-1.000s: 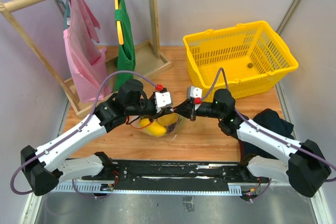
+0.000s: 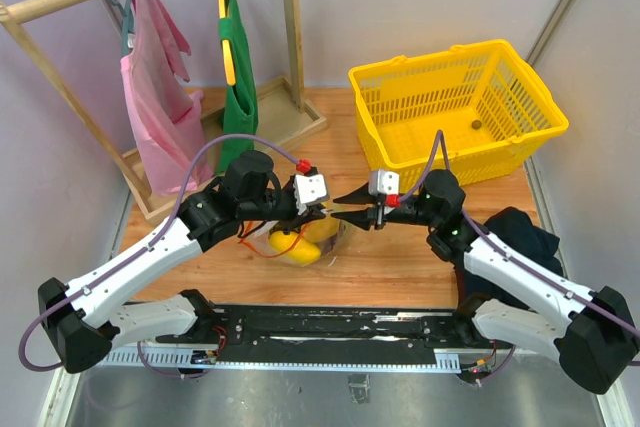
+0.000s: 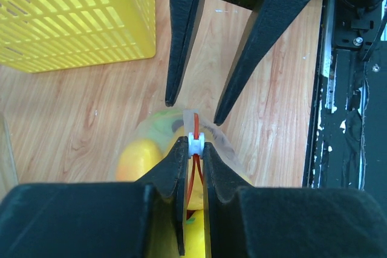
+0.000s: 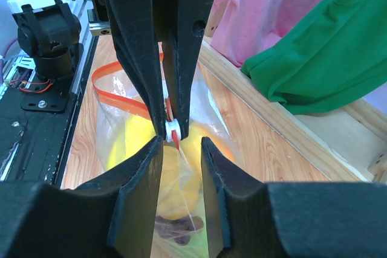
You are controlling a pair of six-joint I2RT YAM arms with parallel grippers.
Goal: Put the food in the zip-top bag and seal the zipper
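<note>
The clear zip top bag (image 4: 233, 143) stands on the table with yellow, orange and dark food inside, below both grippers. Its orange zipper strip (image 4: 121, 101) bends round at the left in the right wrist view. My left gripper is shut on the white zipper slider (image 4: 173, 130). From the other side faces my right gripper (image 2: 335, 207), open. In the left wrist view its dark fingers (image 3: 184, 40) stand apart beyond the slider. Yellow food (image 2: 300, 247) shows through the bag in the top view, partly covered by the left arm.
A yellow basket (image 2: 460, 172) with a small dark item inside stands at the back right. Pink (image 2: 158, 87) and green (image 2: 238, 77) garments hang from a wooden rack at the left. Dark cloth (image 2: 510, 247) lies near the right arm. Bare table shows between bag and basket.
The right gripper's fingers have spread; they looked closed together before. Its wrist has turned and shifted slightly right. The left arm appears still, and the bag has hardly moved.
</note>
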